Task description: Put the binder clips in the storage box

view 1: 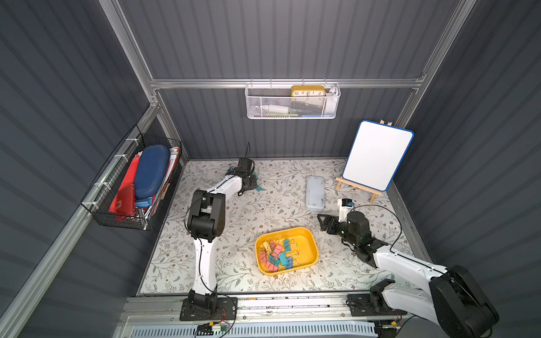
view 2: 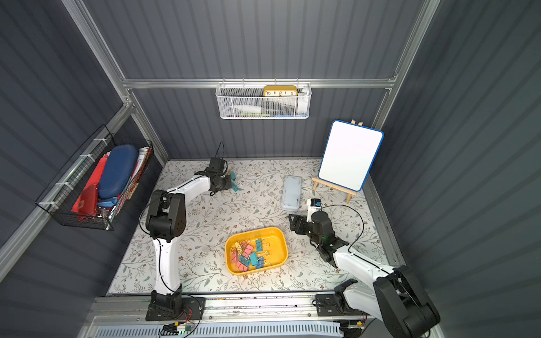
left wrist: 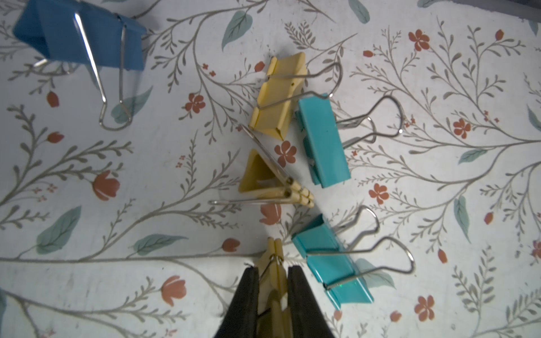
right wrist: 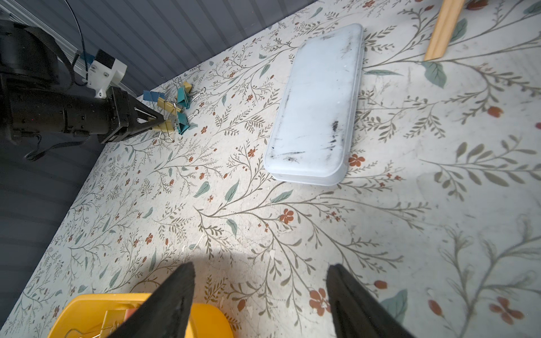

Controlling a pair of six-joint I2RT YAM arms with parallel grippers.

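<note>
My left gripper is low at the back left of the table. Its dark fingers (left wrist: 300, 298) stand close on either side of a yellow binder clip (left wrist: 274, 270); whether they grip it firmly I cannot tell. Around it lie two more yellow clips (left wrist: 277, 188), two teal clips (left wrist: 324, 140) and a blue clip (left wrist: 84, 33). The right wrist view shows the same cluster of clips (right wrist: 181, 121) at the left arm's tips. A yellow storage box (view 1: 309, 239) at the front holds several pink, teal, blue and yellow clips. Right of it, my right gripper hovers open and empty.
A translucent, scuffed case (view 1: 315, 193) lies at middle right, and a whiteboard (view 1: 378, 155) on a wooden easel stands to the right of it. Wire baskets (view 1: 292, 107) hang on the back and left walls. Mid-table between the clips and the box is bare.
</note>
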